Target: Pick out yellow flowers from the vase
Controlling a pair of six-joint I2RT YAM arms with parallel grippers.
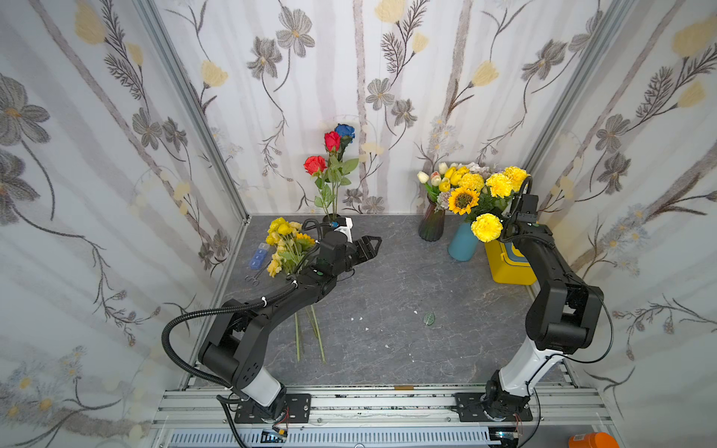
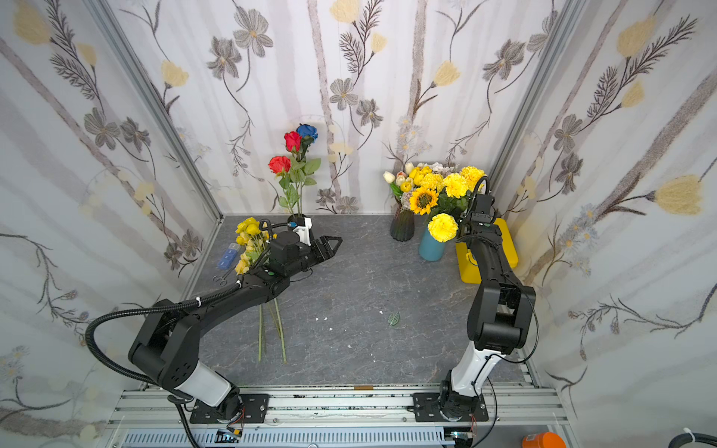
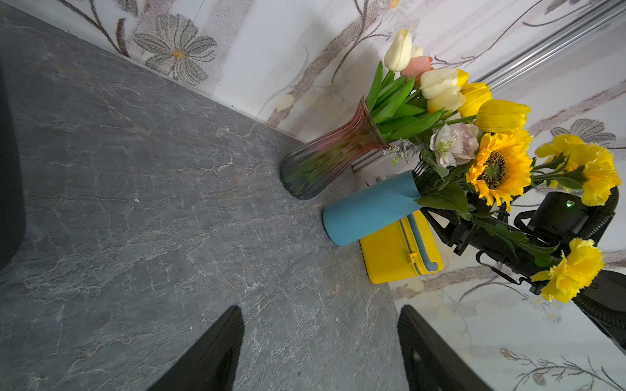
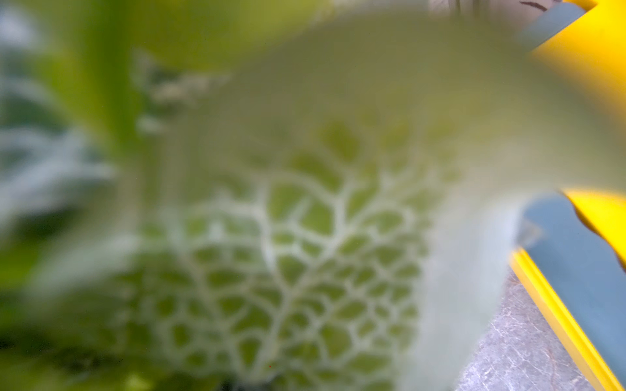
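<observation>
A blue vase (image 1: 463,243) at the back right holds a bouquet with yellow carnations (image 1: 487,227) and a sunflower (image 1: 463,200). Beside it, a dark ribbed vase (image 1: 431,224) carries white, peach and yellow tulips (image 3: 477,101). My right gripper reaches into the right side of the bouquet; flowers and foliage cover its fingertips in the top views. A blurred green leaf (image 4: 313,260) fills most of the right wrist view, so no fingers show there. My left gripper stands open over bare table, nothing between its fingers. Several yellow flowers (image 1: 280,233) lie on the left of the table.
A yellow box (image 1: 510,270) stands right beside the blue vase, close under the right arm. Red roses (image 1: 315,165) and a blue one rise from a pot behind the left arm. A loose leaf (image 1: 428,319) lies mid-table; the table's centre is mostly clear.
</observation>
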